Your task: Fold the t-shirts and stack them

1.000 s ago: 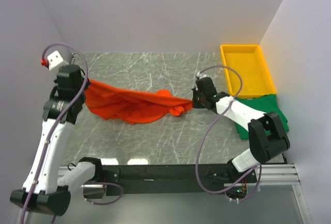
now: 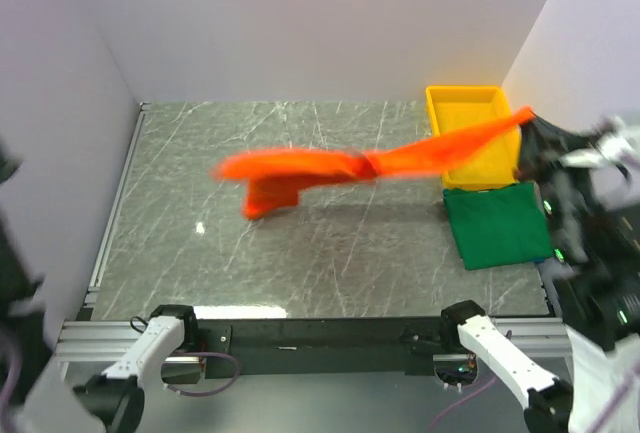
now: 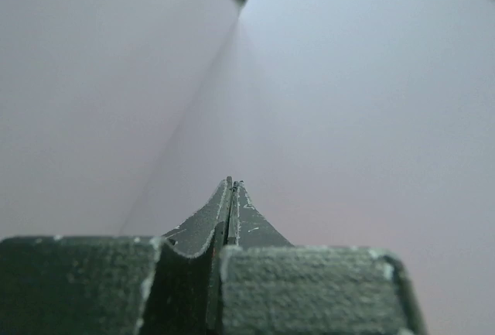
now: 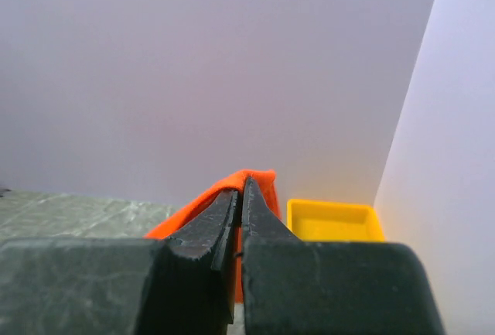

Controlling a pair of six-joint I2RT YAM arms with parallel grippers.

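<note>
An orange t-shirt [image 2: 290, 165], blurred by motion, hangs in the air over the table, stretched out to the left from my right gripper [image 2: 528, 118]. In the right wrist view the orange cloth [image 4: 246, 178] passes between the tips of that gripper, which is shut on it. The shirt's left end is free. My left gripper is shut with nothing between its fingers, facing bare wall. Only blurred parts of the left arm [image 2: 20, 273] show at the left edge of the top view. A green t-shirt [image 2: 497, 225] lies folded flat at the right.
A yellow bin [image 2: 468, 93] stands at the back right, behind the green shirt. The grey marble table [image 2: 180, 263] is otherwise clear. Walls rise at the back and both sides, with the right arm near the right wall.
Both grippers lifted and spread the orange shirt. Since then its left end has come away from the left gripper, and the arms have moved outward to opposite sides.
</note>
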